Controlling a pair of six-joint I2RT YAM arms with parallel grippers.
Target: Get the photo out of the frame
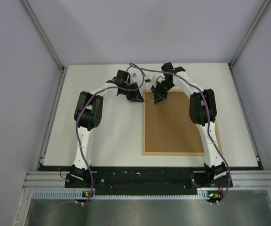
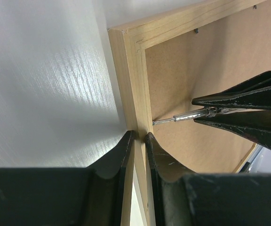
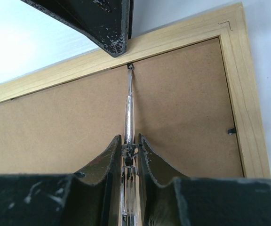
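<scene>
The wooden photo frame (image 1: 144, 127) lies on the table with its brown backing board (image 1: 171, 127) facing up. My left gripper is shut on the frame's left rail near the upper corner. A thin metal tool (image 3: 129, 117) with a clear shaft sits between the fingertips of my right gripper, which look shut around it. The tool's tip meets a small black tab (image 3: 130, 67) at the inner edge of that rail, close to the left finger (image 3: 114, 44). Whether that tab is bent up cannot be seen. The photo is hidden.
Another black tab (image 3: 231, 131) lies over the board at the adjoining rail, and one more tab (image 2: 255, 6) shows farther along. Both arms reach close together over the frame's upper left corner. The white table (image 1: 107, 141) is bare left of the frame.
</scene>
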